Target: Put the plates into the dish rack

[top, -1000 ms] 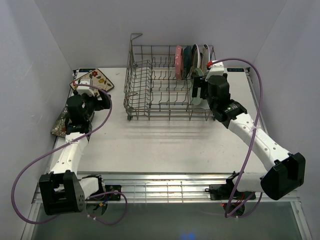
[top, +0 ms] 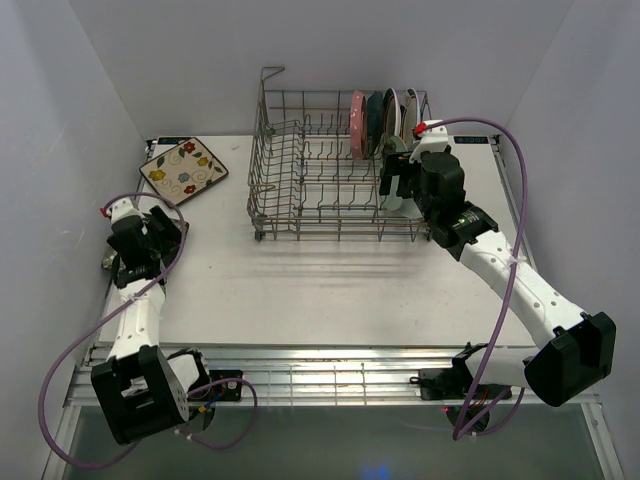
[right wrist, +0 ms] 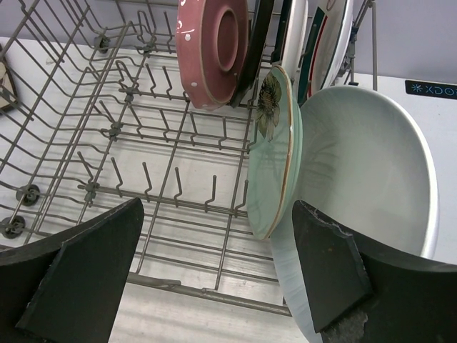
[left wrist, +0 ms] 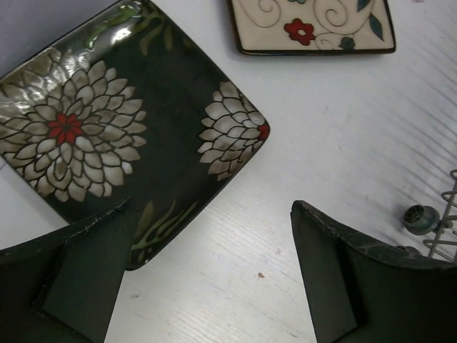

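My left gripper is open, hanging over a dark square plate (left wrist: pixel 114 128) with white flowers, mostly hidden under the arm in the top view. A cream floral square plate (top: pixel 183 170) lies behind it on the left. The wire dish rack (top: pixel 300 218) holds a pink dish (right wrist: pixel 211 53), several other plates upright, a pale green plate (right wrist: pixel 271 179) and a large pale dish (right wrist: pixel 364 164) at its right. My right gripper is open just over the rack's front right, by those pale dishes.
The worktop (top: pixel 320 290) in front of the rack is clear. Grey walls enclose the sides and back. The rack's middle and left rows are empty. A metal rail (top: pixel 320 352) runs along the front edge.
My left gripper has moved left and toward the front, from near the cream plate to over the dark plate. The right arm shifted slightly at most; the rack's contents look unchanged.
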